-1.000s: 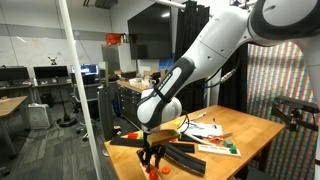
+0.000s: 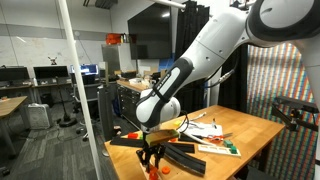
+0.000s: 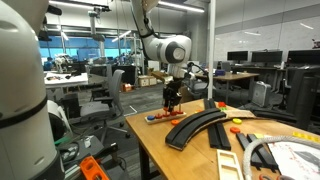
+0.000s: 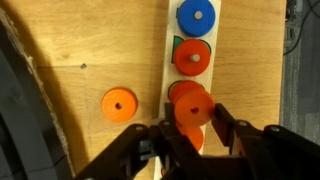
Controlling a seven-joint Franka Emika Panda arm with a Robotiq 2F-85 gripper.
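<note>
In the wrist view, a narrow pale board point(image 4: 168, 48) with several upright pegs holds a row of round discs. A blue disc point(image 4: 196, 17) is at the top, a red disc point(image 4: 192, 57) below it. Farther down, my gripper is shut on an orange disc point(image 4: 193, 107) that overlaps other red-orange pieces on the board. Whether this disc rests on them or hangs just above cannot be told. Another orange disc point(image 4: 119, 104) lies loose on the wood, left of the board. From outside, the gripper point(image 2: 153, 160) points down at the table's near end.
Dark curved track pieces point(image 3: 198, 125) lie beside the board on the wooden table point(image 3: 190, 160). Small coloured parts and a white tray point(image 3: 228, 165) are farther along. In the wrist view, the table edge runs close to the board's right side.
</note>
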